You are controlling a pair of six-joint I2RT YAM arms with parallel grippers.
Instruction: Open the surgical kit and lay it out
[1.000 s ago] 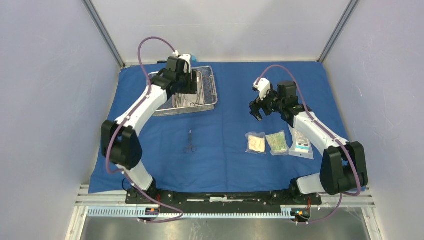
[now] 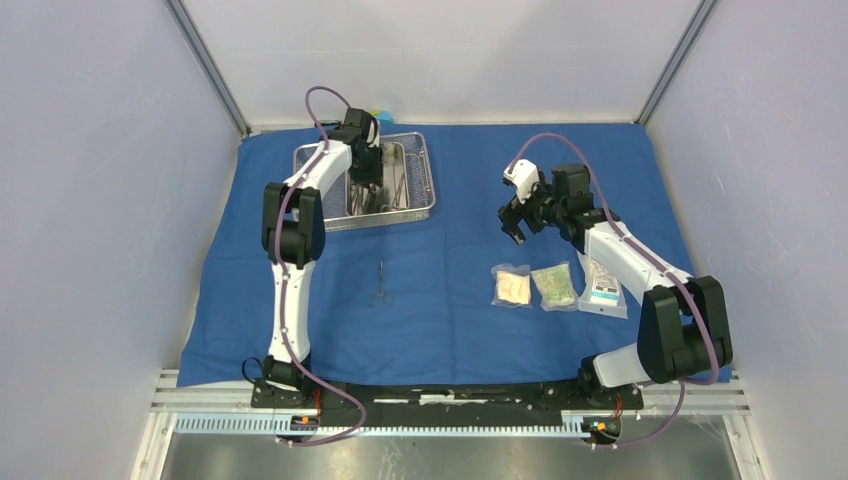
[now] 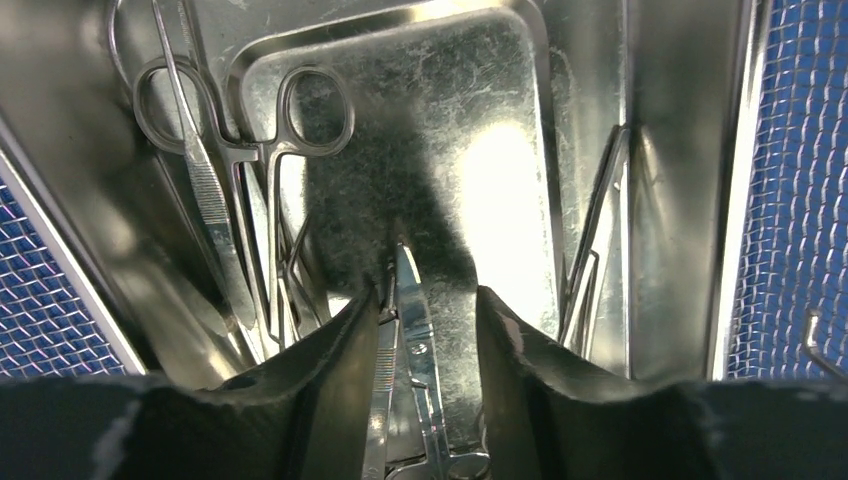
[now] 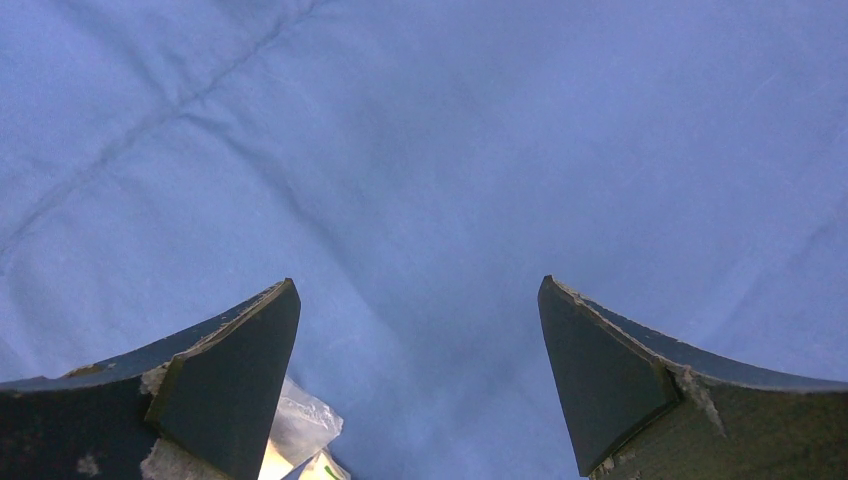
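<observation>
My left gripper is down inside the metal tray [image 3: 510, 130], its fingers part open. Between and below its fingers lie a slim scissor-like instrument [image 3: 420, 350] and a ridged handle [image 3: 384, 370] beside it; neither is visibly gripped. To the left in the left wrist view are a ring-handled instrument [image 3: 265, 150] and ridged tweezers [image 3: 210, 190]. More tweezers [image 3: 597, 230] lean by the tray's right wall. On the blue cloth, one ring-handled instrument [image 2: 381, 283] lies alone. My right gripper stands open above bare cloth, holding nothing.
A wire mesh basket [image 2: 425, 170] surrounds the tray. Three clear packets lie at the right: one cream [image 2: 513, 287], one green [image 2: 555, 285], one white and blue [image 2: 604, 288]. The blue cloth [image 2: 450, 240] is clear between basket and packets.
My left arm has swung in and lowered its gripper into the tray. The right arm has hardly moved. The instrument on the cloth and the packets lie where they were.
</observation>
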